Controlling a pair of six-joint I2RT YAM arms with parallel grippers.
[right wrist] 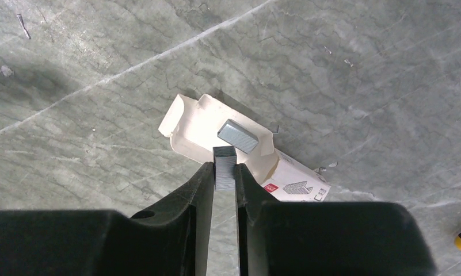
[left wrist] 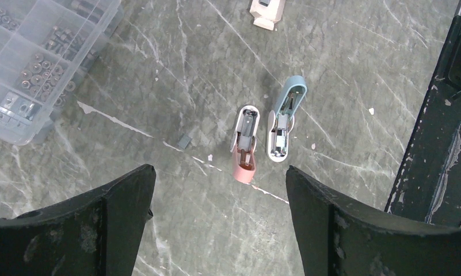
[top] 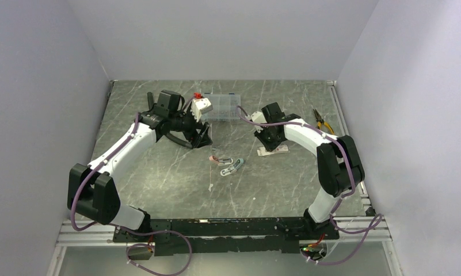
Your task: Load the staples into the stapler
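In the right wrist view a grey staple block (right wrist: 224, 175) is pinched between the fingertips of my right gripper, above the open white staple box (right wrist: 194, 127). Another staple block (right wrist: 238, 136) lies inside that box. Two small staplers lie opened out on the table, seen in the left wrist view: a pink one (left wrist: 244, 168) and a blue one (left wrist: 291, 92). A small grey piece (left wrist: 185, 141) rests beside the pink stapler. My left gripper is wide open above the table, nothing between its fingers, and the staplers lie beyond its fingertips.
A clear compartment box (top: 222, 106) with small metal parts stands at the back. Yellow-handled pliers (top: 323, 122) lie at the right. A dark curved tube (top: 178, 140) is under the left arm. The front middle of the table is mostly clear.
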